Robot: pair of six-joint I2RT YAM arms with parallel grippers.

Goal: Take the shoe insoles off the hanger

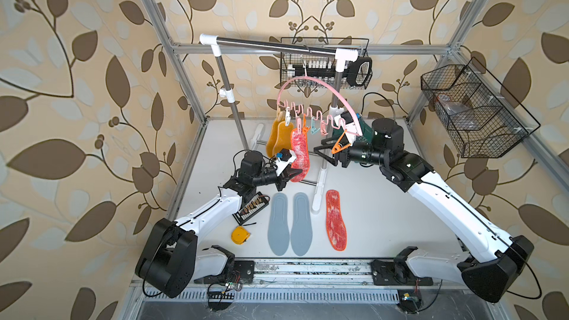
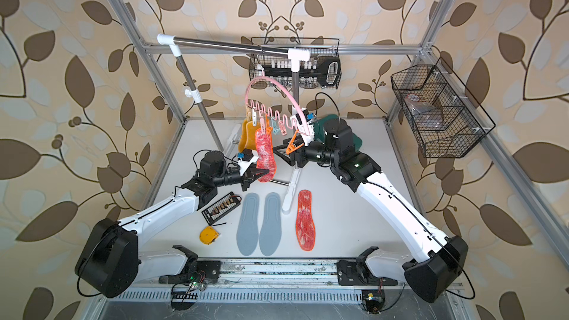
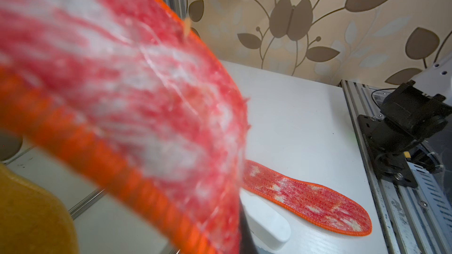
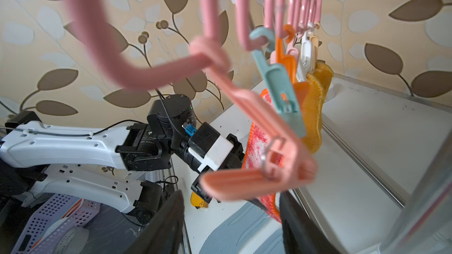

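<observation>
A pink hanger [image 1: 319, 80] with clips holds yellow insoles [image 1: 283, 136] and a red insole [image 1: 300, 154]. My left gripper [image 1: 291, 174] is shut at the lower part of the red insole, which fills much of the left wrist view; whether it is between the fingertips is unclear. My right gripper [image 1: 326, 151] is part open beside the clips at the hanger's right end, a pink clip [image 4: 277, 160] blurred just beyond its fingers. Two grey insoles [image 1: 278, 223] [image 1: 301, 223] and a red insole [image 1: 335, 220] lie flat on the table.
A metal rack [image 1: 234, 118] stands around the hanger. A keypad-like board [image 1: 250, 207] and a yellow tape measure [image 1: 240, 234] lie front left. Wire baskets [image 1: 474, 142] hang on the frame. The table's front right is clear.
</observation>
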